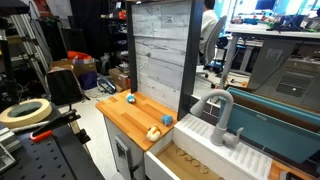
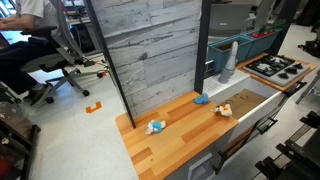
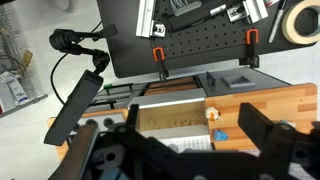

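Note:
Dark finger shapes of my gripper fill the bottom of the wrist view, set well apart, with nothing seen held between them. Beyond the gap lies an open drawer (image 3: 165, 115) with a light wooden bottom. A small yellowish toy (image 1: 153, 133) rests on the wooden counter (image 1: 140, 116) beside the drawer; the wrist view shows this toy (image 3: 212, 114) right of the drawer. Near it is a blue item (image 1: 168, 120), and farther back on the counter sits a blue-and-white one (image 2: 156, 127). The gripper cannot be made out in either exterior view.
A grey faucet (image 1: 224, 120) rises from the white sink area (image 1: 208, 134) behind the drawer. Panelled boards (image 2: 155, 55) wall off the counter's back. A stove (image 2: 275, 68) stands beyond the sink. Tape rolls (image 1: 28, 112) and a black perforated table (image 3: 215, 45) occupy the near side.

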